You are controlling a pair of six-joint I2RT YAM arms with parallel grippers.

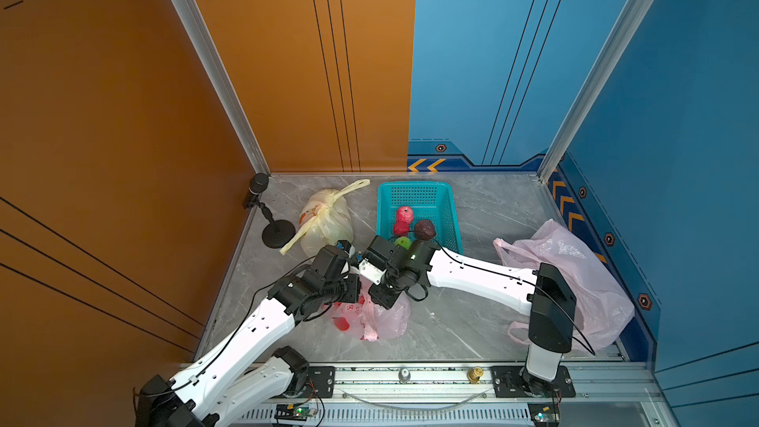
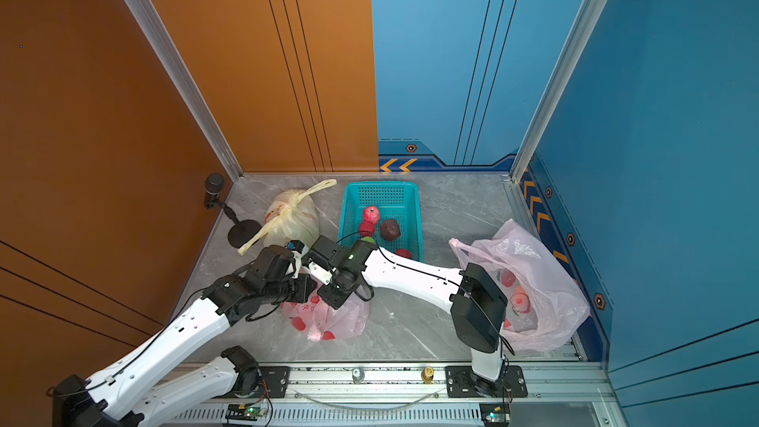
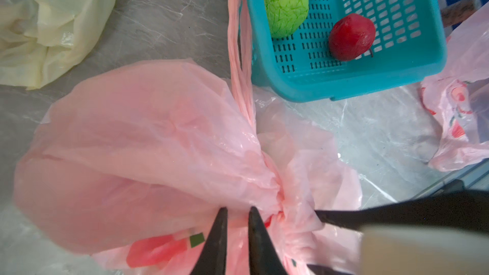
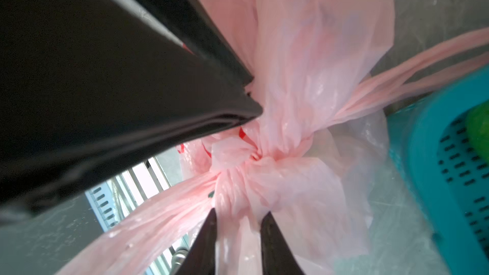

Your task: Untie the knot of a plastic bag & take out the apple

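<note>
The knotted pink plastic bag (image 3: 147, 137) lies at the front middle of the table, red print on its side. In the right wrist view its knot (image 4: 249, 155) is still bunched, with a twisted strand trailing down from it. My left gripper is part open over the pink plastic; in the right wrist view its dark fingertips sit against the bag just above the knot. My right gripper is part open, a pink strand running between its fingers without visible grip. Any apple inside is hidden by the plastic.
A teal basket (image 1: 387, 189) with several fruits stands behind the bag. A tied yellowish bag (image 1: 328, 225) and a black stand (image 1: 278, 233) are at the back left. An open pink bag (image 1: 569, 269) lies at the right. Back right table is mostly clear.
</note>
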